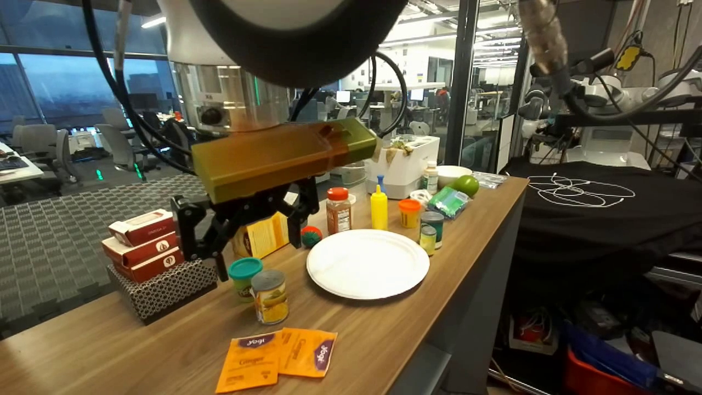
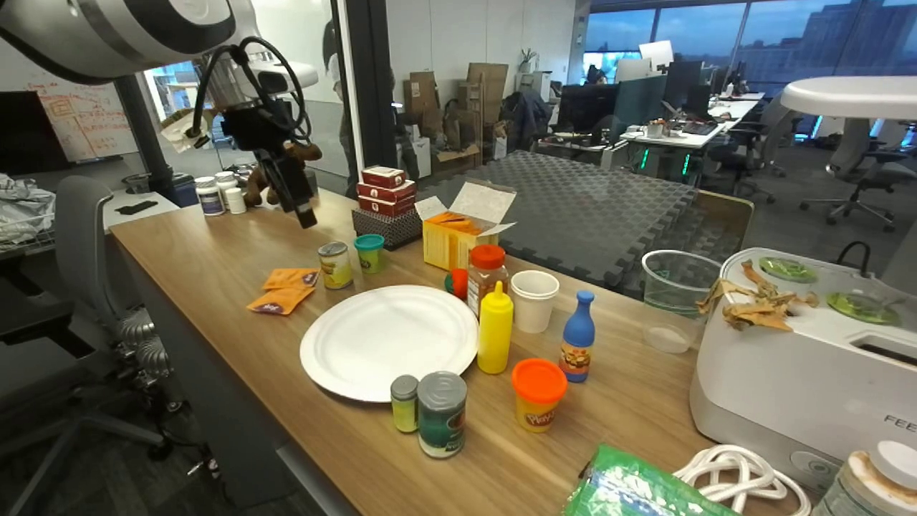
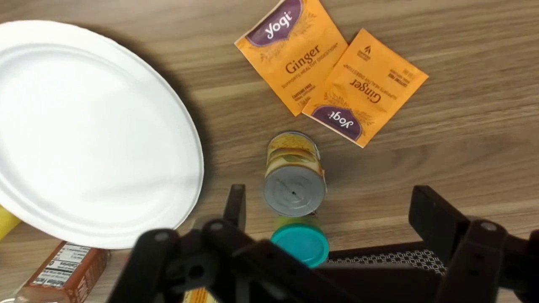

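My gripper (image 1: 260,257) is open and empty above the counter, its two fingers spread wide. In the wrist view a small can with a yellow label (image 3: 294,189) stands upright between and ahead of the fingers, apart from both. Right behind that can is a tub with a teal lid (image 3: 301,245), partly covered by the gripper's linkage. Two orange Yogi tea packets (image 3: 333,75) lie flat, one overlapping the other. A white plate (image 3: 96,141), bare on top, rests to the left of the can.
An open yellow tea box (image 2: 447,245) and red boxes on a patterned box (image 2: 387,231) line the far edge. Beyond the plate stand a yellow bottle (image 2: 495,331), a red-lidded jar (image 2: 487,274), a green can (image 2: 443,417) and a Play-Doh tub (image 2: 539,397). Bare wood surrounds the packets.
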